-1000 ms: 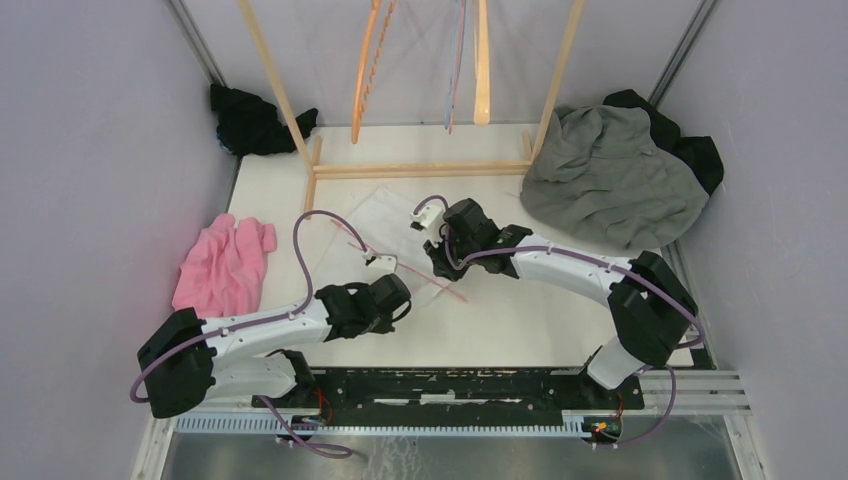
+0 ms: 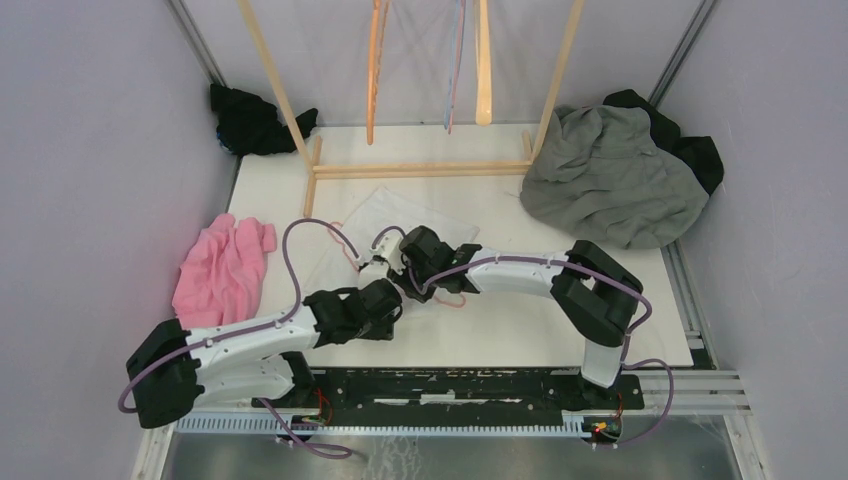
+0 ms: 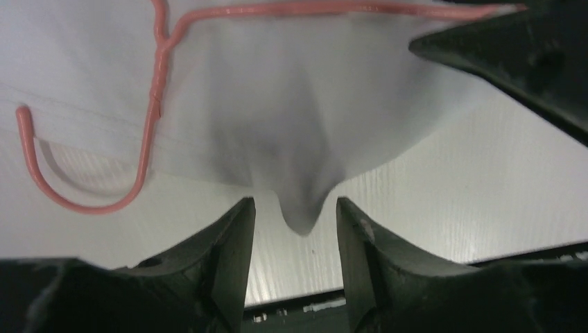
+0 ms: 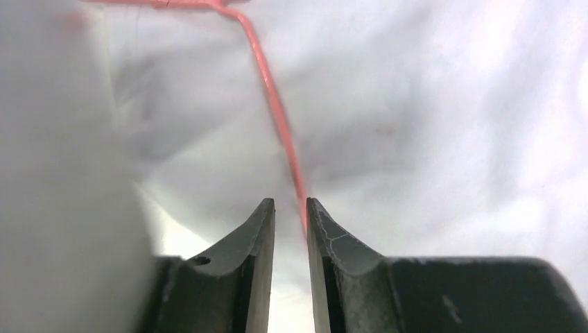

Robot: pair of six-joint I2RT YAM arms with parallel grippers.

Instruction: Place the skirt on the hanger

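The white skirt lies on the table under both grippers. On top of it lies a pink hanger, its curved end reaching past the cloth's edge in the left wrist view. My left gripper stands open, and a pointed fold of the skirt shows in the gap between its fingers. Close beside it, my right gripper is open only by a narrow gap. A pink bar of the hanger runs down to its fingertips; whether it passes between them or behind one, I cannot tell.
A wooden rack stands behind, with hangers hanging from it. Pink cloth lies at the left, grey cloth at the right and black cloth at the back left. The right front table is clear.
My right gripper has moved left and toward the front, close to the left one. The left gripper has shifted slightly forward. The hanger, earlier seen as a straight line, now shows its curved ends.
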